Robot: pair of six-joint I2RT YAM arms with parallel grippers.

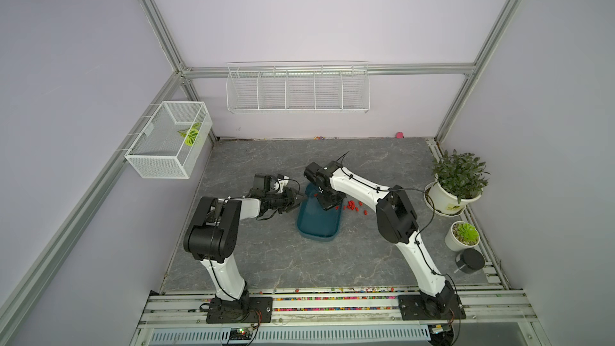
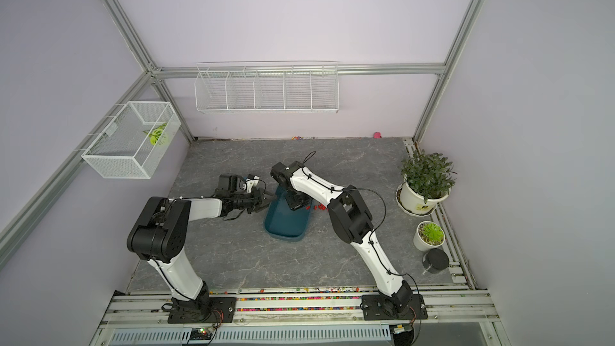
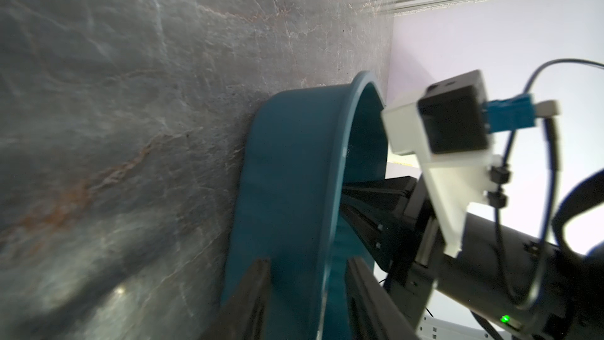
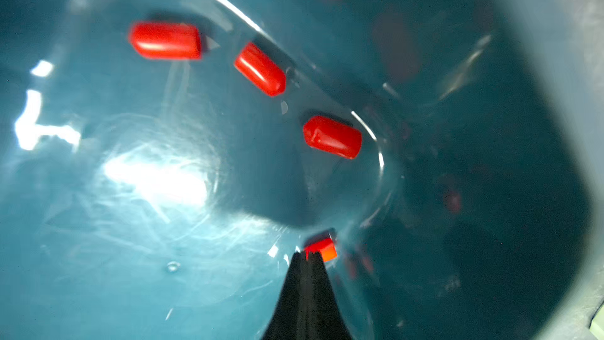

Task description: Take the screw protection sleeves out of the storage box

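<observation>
The blue storage box stands on the grey table between my two arms. In the left wrist view, my left gripper straddles the wall of the box, one finger outside and one inside, shut on its rim. My right gripper points down into the box and is shut, with nothing visible between its fingers. Red sleeves lie on the box floor: one sleeve, a second, a third. Another sleeve lies right by the right fingertips, partly hidden by them.
Several red sleeves lie loose on the table just right of the box. Plant pots and a dark cup stand along the right edge. Bare table spreads in front of the box. Wire baskets hang at the back.
</observation>
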